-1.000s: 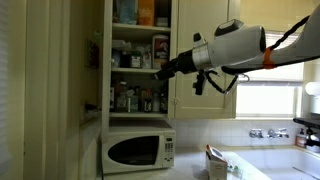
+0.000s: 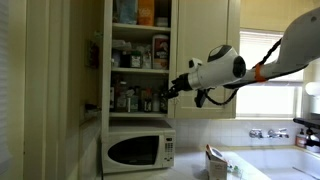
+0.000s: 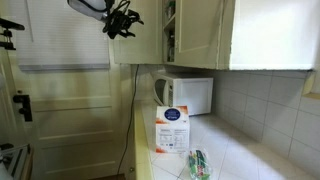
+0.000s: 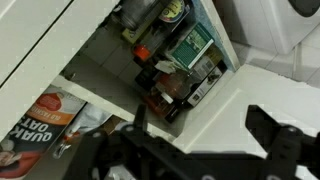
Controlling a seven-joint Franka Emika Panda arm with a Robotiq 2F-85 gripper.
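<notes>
My gripper (image 2: 174,90) hangs in front of the open cupboard (image 2: 108,75), near the edge of its door. In the wrist view its two dark fingers (image 4: 139,119) stand apart, so it is open with nothing between them. Bottles and jars (image 2: 135,100) crowd the lower shelf. The wrist view looks into the cupboard at a slant: a green-labelled box (image 4: 190,45) and spice jars (image 4: 172,85) stand on one shelf, and a Quaker Oats canister on another. In exterior view 2 the gripper (image 3: 121,20) is high up, well above the counter.
A white microwave (image 2: 137,149) sits below the cupboard. The cupboard door (image 2: 203,60) stands to the right of the shelves, close to the gripper. On the counter (image 3: 225,150) are an upright box (image 3: 172,128) and a clear bag (image 3: 198,163). The sink (image 2: 285,160) is farther right.
In exterior view 1 the gripper has shifted down and to the right, from in front of the shelves to near the door edge. The arm also appears lower. The cupboard contents look unchanged.
</notes>
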